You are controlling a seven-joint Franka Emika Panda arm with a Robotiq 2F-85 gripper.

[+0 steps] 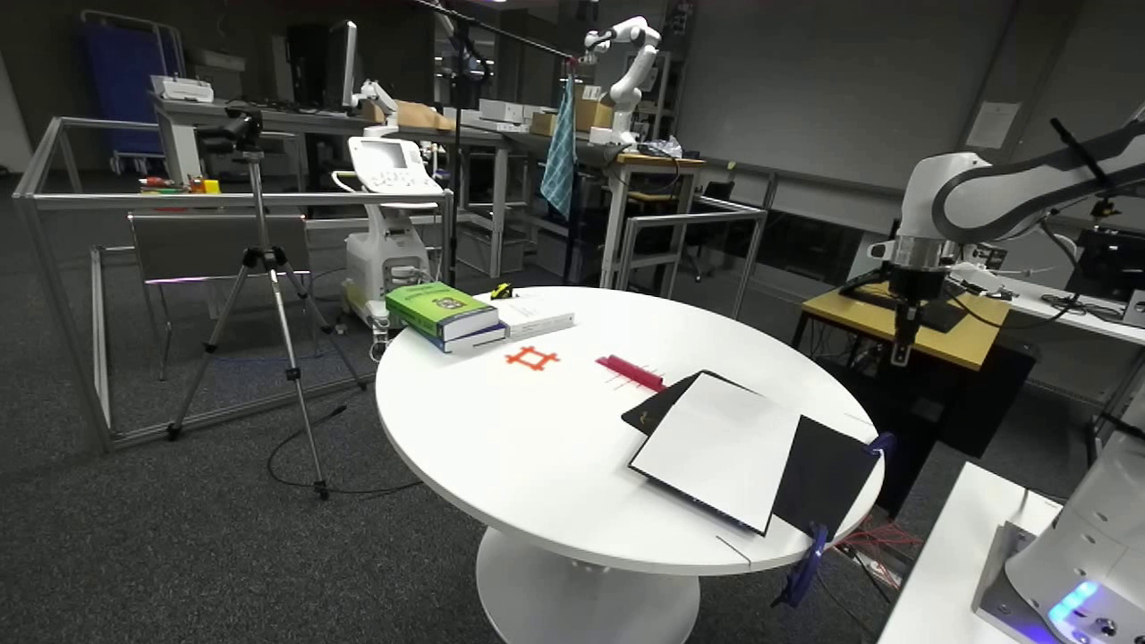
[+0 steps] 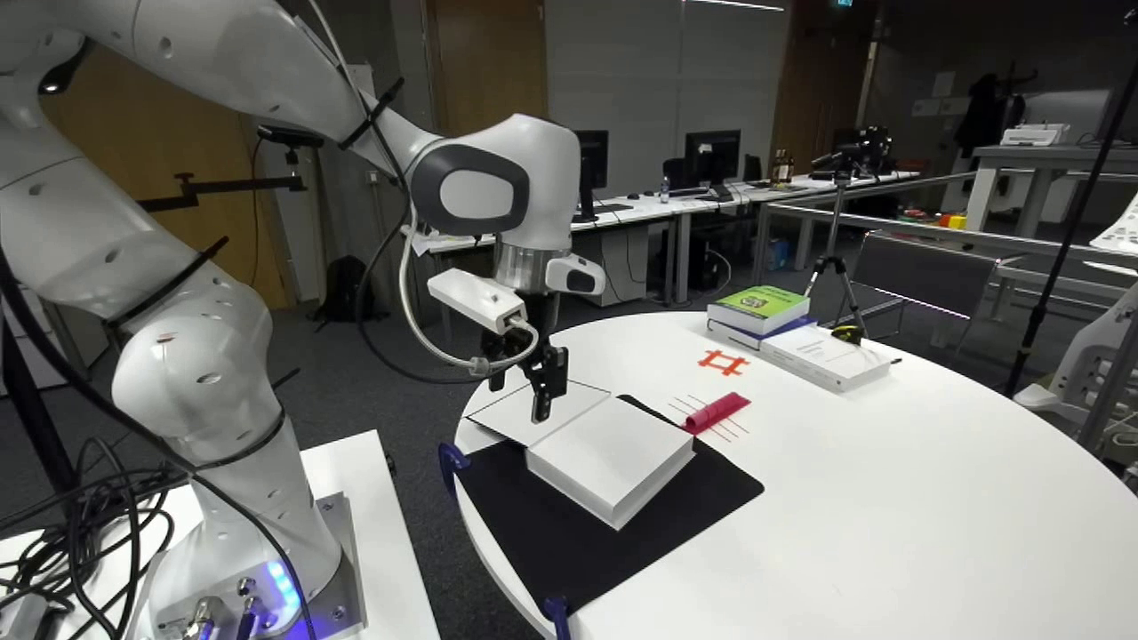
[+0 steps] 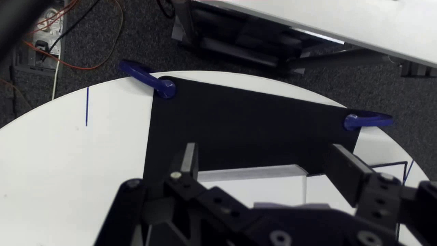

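Observation:
A thick white-paged book [image 2: 610, 453] lies open on a black mat [image 2: 581, 549] at the table's edge. Its thin white cover side [image 2: 555, 411] extends away from the page block in exterior view 2. Exterior view 1 shows a broad white face [image 1: 721, 445] with a dark edge. My gripper is open, its fingers [image 3: 188, 159] wide apart with nothing held. In the wrist view, part of the book appears beyond and between the fingers, partly covered by the gripper body. From the side, the gripper [image 1: 904, 349] hangs pointing down, above the table's height and clear of the book.
Blue clamps [image 3: 165, 87] pin the mat at the rim of the round white table [image 1: 483, 440]. A crimson strip [image 2: 717, 412] and orange tape marks [image 2: 725, 363] lie past the book. A green book [image 2: 759, 306] tops a stack farther off. Much of the tabletop is bare.

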